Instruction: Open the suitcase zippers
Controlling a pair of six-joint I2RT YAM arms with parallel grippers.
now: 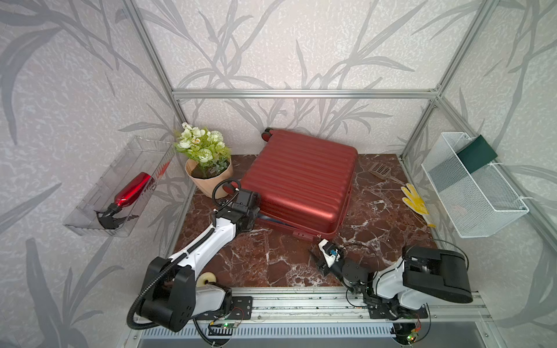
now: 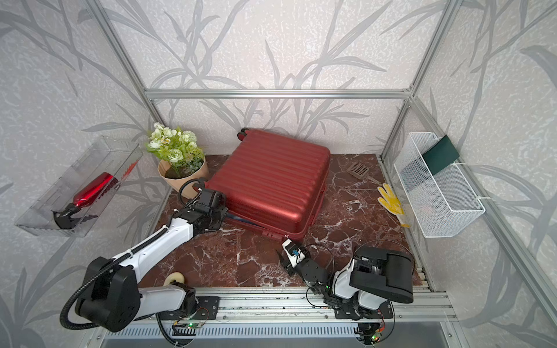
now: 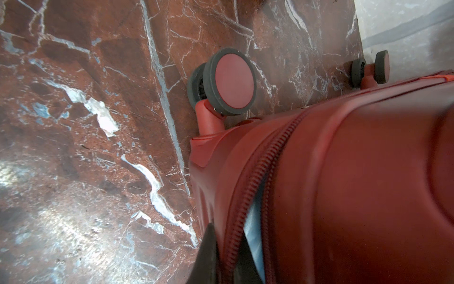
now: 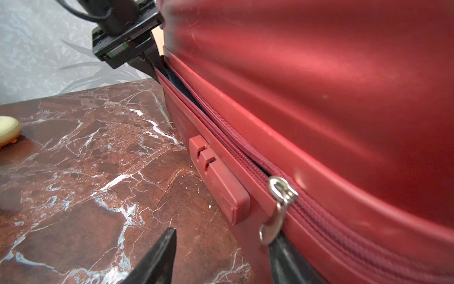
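A red suitcase (image 1: 298, 174) lies flat on the marble table. Along its front side the zipper seam (image 4: 222, 125) gapes open, showing dark and pale lining toward the left corner. My left gripper (image 1: 252, 211) is at that front-left corner, its fingers mostly hidden at the seam, shut on something there, apparently the zipper edge (image 3: 236, 222). A silver zipper pull (image 4: 279, 198) hangs near the front-right part of the seam, beside a red lock. My right gripper stands open just before that pull, with nothing clearly between its fingers.
A flower pot (image 1: 206, 182) stands behind my left arm. A yellow glove (image 1: 414, 203) and a grate-like tool (image 1: 380, 170) lie at the right. Wall baskets (image 1: 470, 197) hang on both sides. Bare table lies in front of the suitcase.
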